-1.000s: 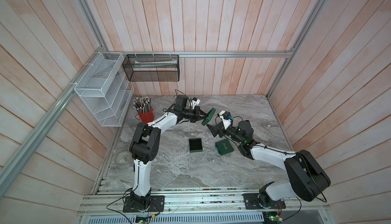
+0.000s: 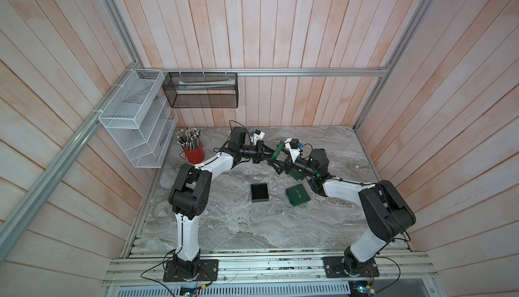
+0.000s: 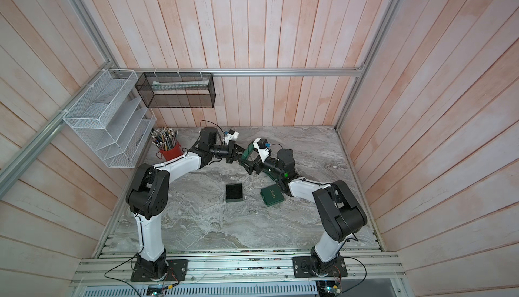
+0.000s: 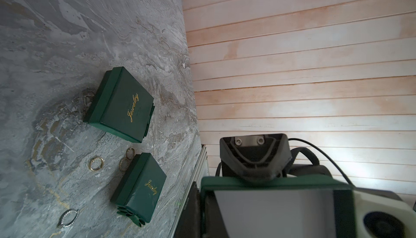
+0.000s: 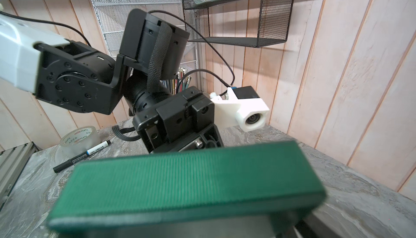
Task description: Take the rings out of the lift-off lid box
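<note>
A green box lid (image 2: pixel 276 151) hangs above the table between the two arms. My left gripper (image 2: pixel 268 153) is shut on its thin edge; the pale inside of the lid (image 4: pixel 277 214) faces the left wrist camera. My right gripper (image 2: pixel 280 162) is open and close up against the lid, whose ribbed green side (image 5: pixel 186 181) fills the bottom of the right wrist view and hides most of the fingers. On the table lie a gold ring (image 4: pixel 95 163), a silver ring (image 4: pixel 68 217) and two rings beside a closed box, one of them a small ring (image 4: pixel 130 153).
Two closed green jewelry boxes, a front one (image 2: pixel 298 194) and another box (image 4: pixel 140 186), stand on the table. An open black-lined tray (image 2: pixel 259 192) lies left of them. A red brush pot (image 2: pixel 194 154) stands at back left. Front table is clear.
My right gripper has moved left and up to meet the lid. The left gripper has kept the lid aloft and shifted only slightly; the lid has tipped a little.
</note>
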